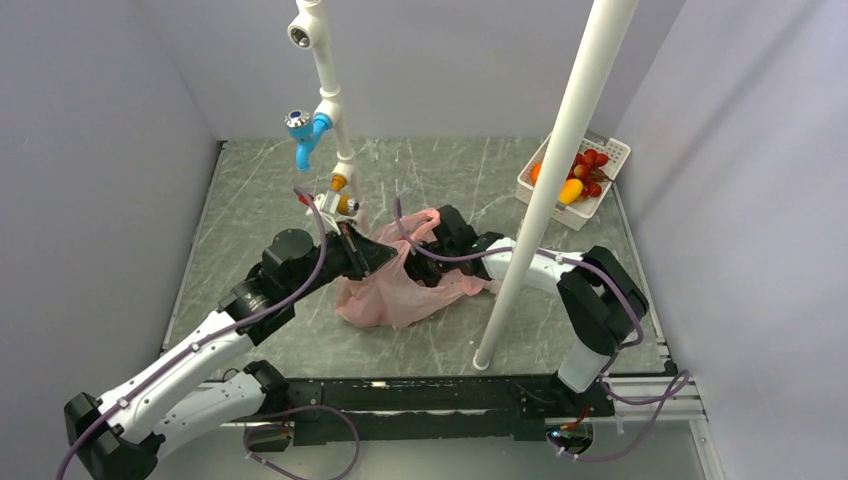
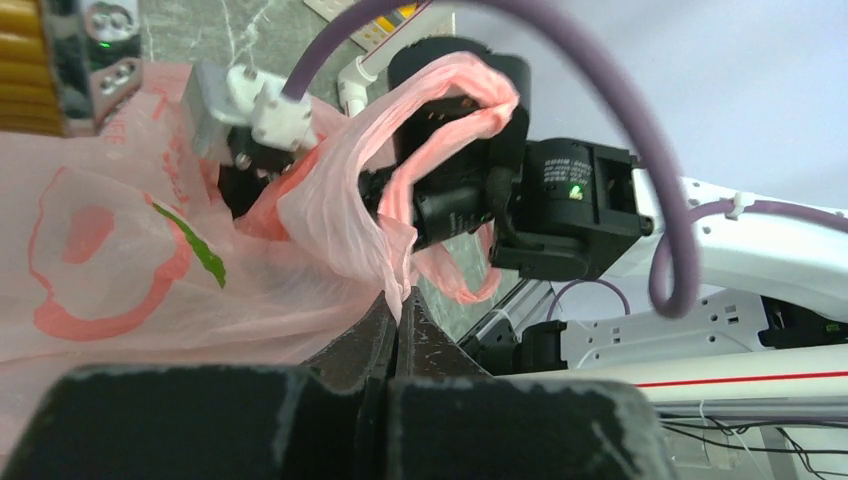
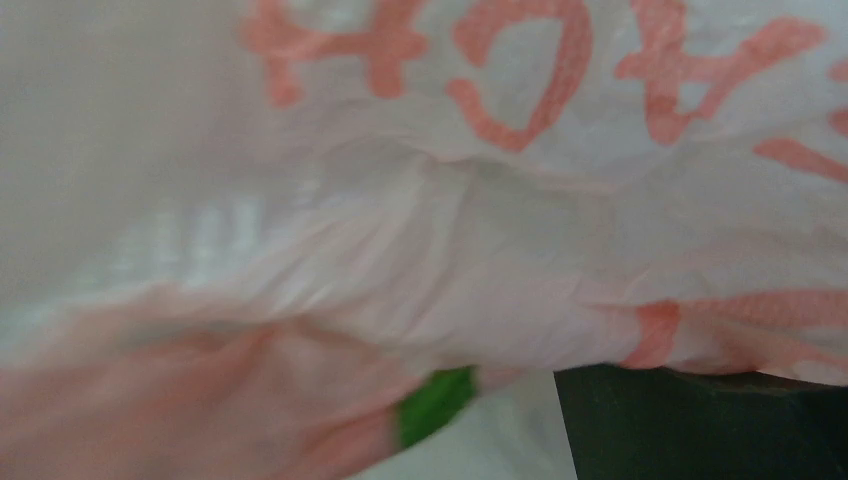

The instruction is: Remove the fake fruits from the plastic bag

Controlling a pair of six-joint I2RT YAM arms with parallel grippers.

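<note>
A pink plastic bag (image 1: 370,295) lies crumpled mid-counter, raised where my left gripper (image 1: 385,255) is at it. In the left wrist view that gripper is shut on a gathered pink fold of bag (image 2: 340,230). My right gripper sits low inside or behind the bag, its fingers hidden in the top and left wrist views; bag film (image 3: 420,230) fills the right wrist view, so its state cannot be seen. No fruit in the bag is visible now.
A white basket (image 1: 610,158) of fruits stands at the back right. A white pole (image 1: 525,240) crosses before my right arm. A pipe with blue tap (image 1: 310,145) and orange tap (image 2: 25,60) stands close over my left gripper. The counter's left side is clear.
</note>
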